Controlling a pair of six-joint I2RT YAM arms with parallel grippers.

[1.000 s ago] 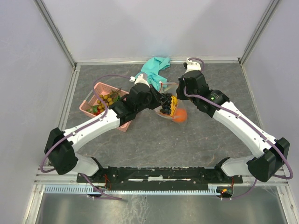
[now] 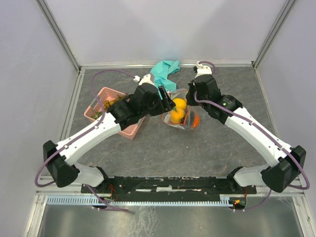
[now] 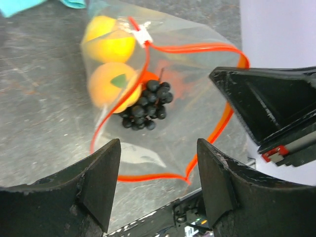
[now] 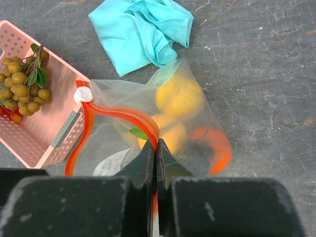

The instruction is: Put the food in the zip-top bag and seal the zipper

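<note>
Held open at its mouth is the clear zip top bag (image 3: 192, 94) with an orange zipper edge and a white slider (image 4: 83, 94). Inside lie two yellow-orange fruits (image 3: 109, 44), black grapes (image 3: 148, 106) and something orange-red behind them. My right gripper is shut, with the orange zipper edge running between its fingertips. My left gripper stands open before the bag's mouth, nothing between its fingers. In the pink basket (image 4: 59, 84) sit a bunch of yellow-brown longan-like fruits (image 4: 24, 84) and something red.
A crumpled turquoise cloth (image 2: 164, 74) lies behind the bag near the back edge. The grey table is clear to the right of the bag and in front of it.
One second ago the black grapes hung at my left gripper by the bag's mouth; now they lie inside. The left gripper has opened and drawn back to the left.
</note>
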